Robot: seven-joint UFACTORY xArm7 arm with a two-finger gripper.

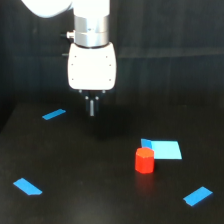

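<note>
A red block (pixel 145 161) stands on the dark table, right of centre. Directly behind it and to its right lies a flat light-blue square (pixel 166 151). My gripper (pixel 92 106) points down well to the left of the block and farther back, apart from both things. Its fingers are small and dark against the dark background, so whether they are open or shut is unclear. Nothing shows hanging from them.
Blue tape strips mark the table: one at the back left (pixel 54 114), one at the front left (pixel 27 187), one at the front right (pixel 198 196). A further blue piece (pixel 146 143) touches the light-blue square. The table's front middle is clear.
</note>
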